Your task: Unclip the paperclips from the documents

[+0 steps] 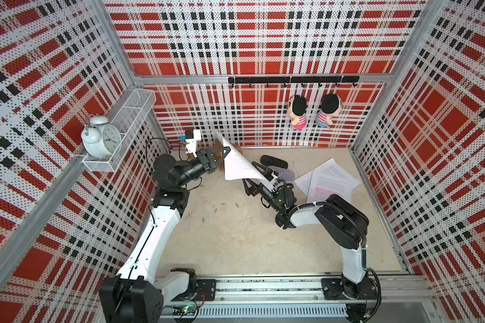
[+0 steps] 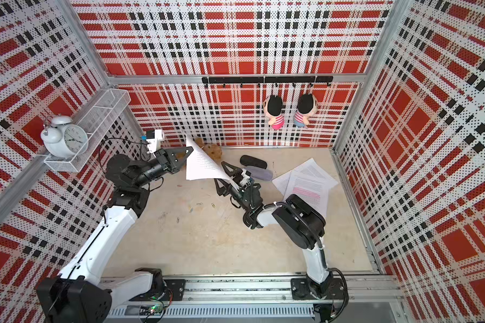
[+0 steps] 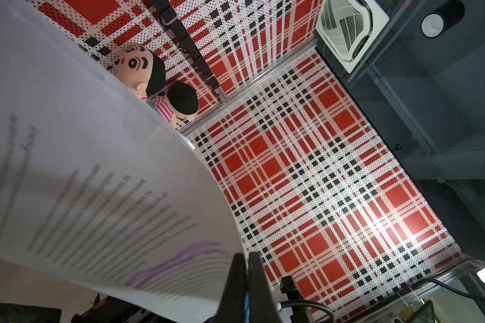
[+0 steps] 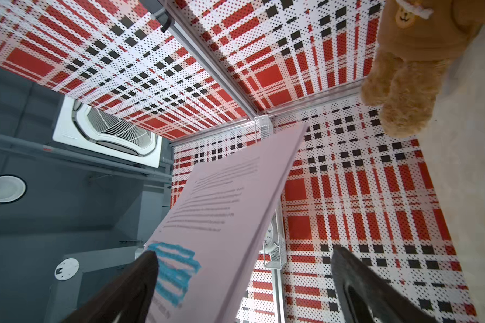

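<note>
My left gripper (image 1: 227, 150) is shut on the edge of a printed document (image 1: 238, 165), which hangs curved in the air above the table. In the left wrist view the document (image 3: 107, 177) fills the left side, with a purple marker stroke, and its edge meets the shut fingertips (image 3: 237, 269). My right gripper stands open; the hanging document (image 4: 221, 199), bearing a blue scribble, reaches down between its fingers near the left one. Whether they touch cannot be told. Several loose paperclips (image 1: 223, 204) lie on the table's left half. No clip shows on the held document.
More printed sheets (image 1: 328, 183) lie overlapping at the table's right. Dark and grey oblong cases (image 1: 273, 161) rest behind the right gripper. A brown teddy bear (image 4: 409, 59) sits at the back. The front middle of the table (image 1: 242, 242) is clear.
</note>
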